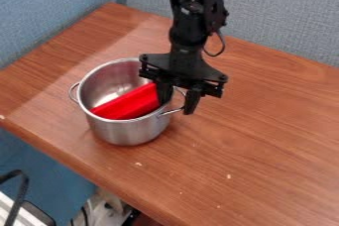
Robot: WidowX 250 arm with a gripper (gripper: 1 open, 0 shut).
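A steel pot (111,125) with two loop handles stands on the wooden table toward the left, near its edge. A red elongated object (125,104) lies inside it. My black gripper (176,95) is over the pot's right rim, at the right end of the red object. Its fingers are partly hidden behind the rim and in shadow, so what is between them is unclear.
The wooden table (259,151) is clear to the right and behind the pot. Blue-grey padded walls border the back and left. A cable and pale equipment lie below the table's edge at the lower left.
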